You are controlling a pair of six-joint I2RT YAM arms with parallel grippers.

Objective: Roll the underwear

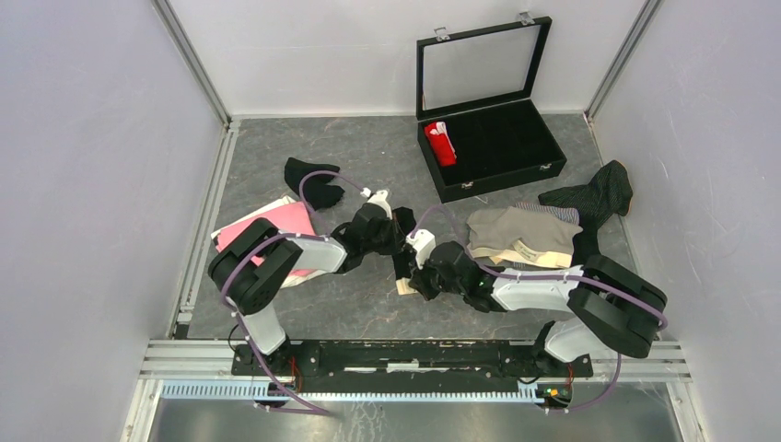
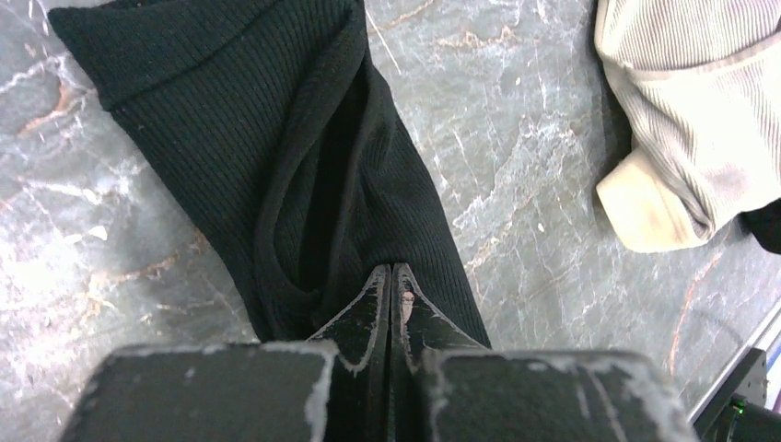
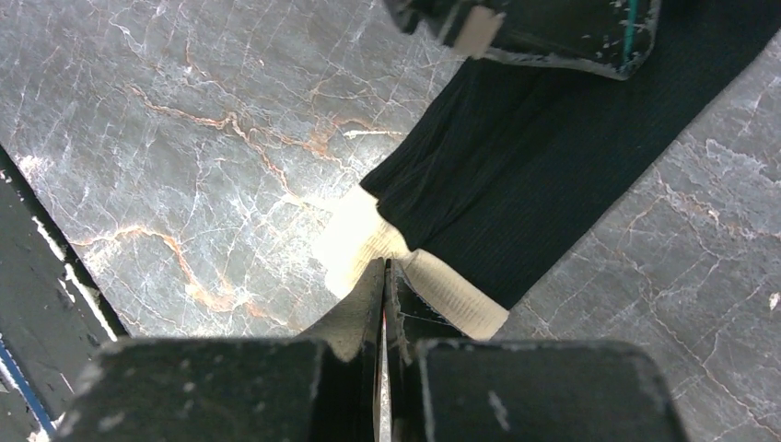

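The black underwear (image 1: pixel 404 217) lies on the grey marbled table between my arms, long and narrow, its cream waistband (image 1: pixel 405 287) toward the front. In the left wrist view its black fabric (image 2: pixel 221 120) has raised folds running lengthwise. My left gripper is shut, its tips against the cloth; whether any fabric is pinched cannot be seen. At the waistband (image 3: pixel 456 293), my right gripper is also shut, tips touching or just over the cream edge, with no cloth clearly between them. Both arms hide part of the garment in the top view.
An open black box (image 1: pixel 497 147) stands at the back, a red rolled item (image 1: pixel 441 145) in its left part. Grey garments (image 1: pixel 520 230) are piled at right, pink ones (image 1: pixel 281 226) at left. A black cloth (image 1: pixel 313 184) lies back left. Front table is clear.
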